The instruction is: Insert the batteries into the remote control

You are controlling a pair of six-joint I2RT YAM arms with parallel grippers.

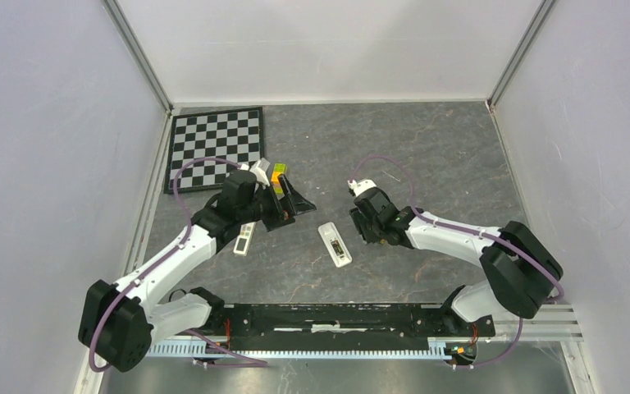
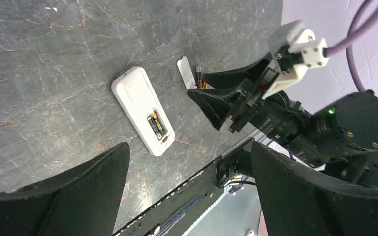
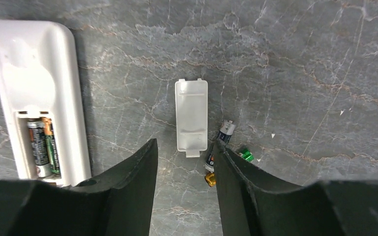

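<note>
The white remote control (image 2: 137, 98) lies back side up on the table, its battery bay uncovered. Two batteries (image 3: 41, 147) rest side by side in that bay. To the right of the remote lies the white battery cover (image 3: 192, 115), flat on the table. Close by the cover are a loose dark battery (image 3: 221, 140) and bits with green and gold ends, partly hidden behind a finger. Above these hangs my right gripper, fingers part open, nothing between its fingers. My left gripper (image 1: 299, 205) stands open and empty, left of and above the remote.
A checkered board (image 1: 216, 148) lies at the back left, with an orange and green block (image 1: 279, 174) beside it. Another white remote-like object (image 1: 244, 239) sits under the left arm. The back and right of the table are otherwise free.
</note>
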